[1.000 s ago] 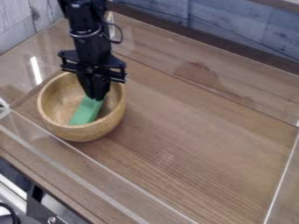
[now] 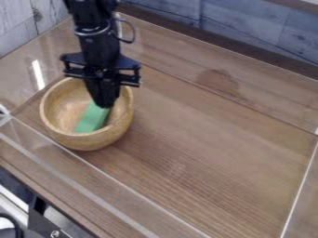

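A wooden bowl (image 2: 65,128) sits at the left of the table, with a green object (image 2: 92,119) lying inside it. My black gripper (image 2: 102,82) hangs over the back of the bowl, its fingertips above the green object's upper end. I cannot tell from this view how far apart the fingers are or whether they touch the object.
The wooden table (image 2: 211,158) is clear to the right of the bowl and at the back. A blue-grey wood-plank wall (image 2: 236,37) runs along the back. Dark cables lie at the lower left corner.
The gripper has shifted and turned a little over the bowl since a second ago. The green object still lies in the bowl, with only slight change in how it shows.
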